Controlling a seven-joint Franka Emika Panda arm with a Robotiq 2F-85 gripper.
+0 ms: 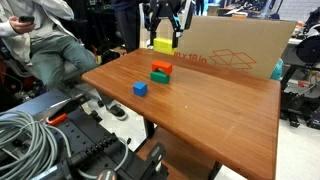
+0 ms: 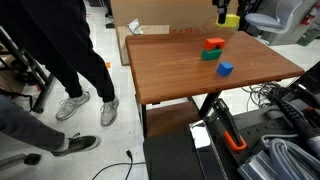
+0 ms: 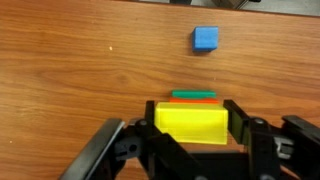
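Note:
Between the fingers of my gripper a yellow block (image 3: 191, 125) is held, and the fingers are shut on it. It hangs in the air above a small stack, as exterior view 1 shows. That stack has a red block (image 1: 162, 67) on top of a green block (image 1: 159, 77). From the wrist, only the edges of the red block (image 3: 192, 97) and green block (image 3: 193, 93) show past the yellow one. Apart from them, a blue block (image 3: 205, 39) lies alone on the table.
The wooden table (image 1: 215, 105) is bare to the right of the stack. A cardboard panel (image 1: 240, 42) stands along its far edge. Coiled cables (image 1: 30, 145) lie off the table's near left. A seated person (image 1: 45, 40) is at the left, beyond the table.

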